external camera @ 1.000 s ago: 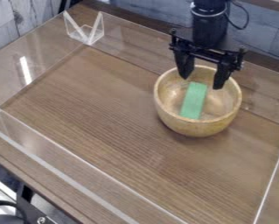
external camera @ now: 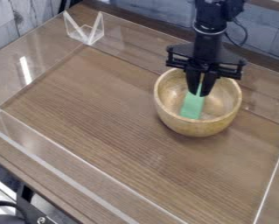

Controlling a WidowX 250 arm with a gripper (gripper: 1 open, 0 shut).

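Note:
A wooden bowl (external camera: 174, 122) sits on the wooden table, holding a mint-green oblong object (external camera: 191, 109). My black gripper (external camera: 198, 90) reaches down from the top of the view over the bowl, its tip at the upper end of the green object. It looks shut; whether it touches the object is hard to tell.
The table (external camera: 89, 131) is mostly clear to the left and front. A clear, V-shaped piece (external camera: 83, 24) stands at the back left. A blue-grey surface lies beyond the back edge, and a dark curved piece shows at the bottom left corner.
My gripper has come down and toward the front, from over the bowl's back part to the upper end of the green object. The bowl looks unmoved.

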